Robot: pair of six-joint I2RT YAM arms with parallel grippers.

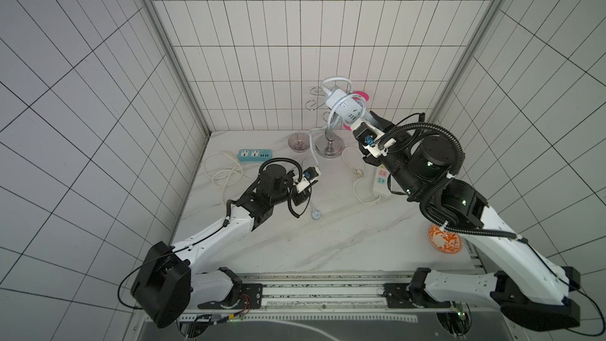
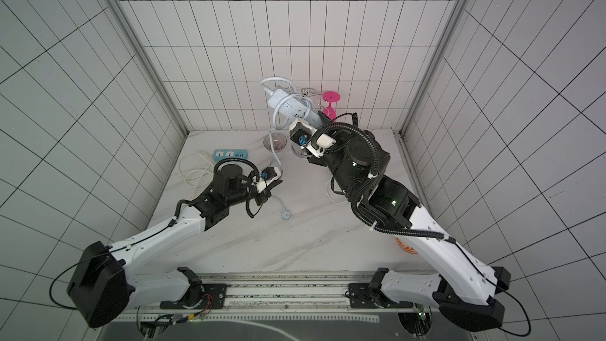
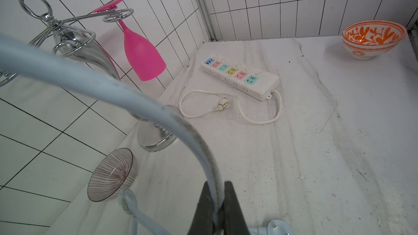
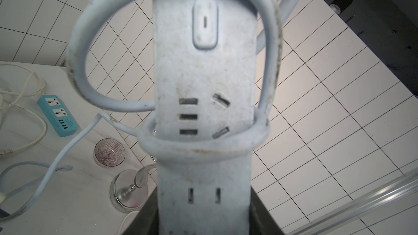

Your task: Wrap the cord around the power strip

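Observation:
Held up in the air is a white power strip (image 4: 204, 78), its lower end between the fingers of my right gripper, which is shut on it. The strip's thick white cord (image 4: 204, 148) loops around its body and makes a wide loop beside its upper end. From there the cord runs down to my left gripper, whose fingers are shut with the cord between them. The cord's round plug (image 1: 316, 214) lies on the table near that gripper.
A blue power strip (image 1: 255, 154) with its own cord lies at the left. A glass bowl (image 3: 112, 175) and a metal stand (image 3: 156, 135) with a pink goblet (image 3: 143, 56) are at the back. Another strip (image 3: 241, 76) and an orange bowl (image 3: 373, 39) lie rightward.

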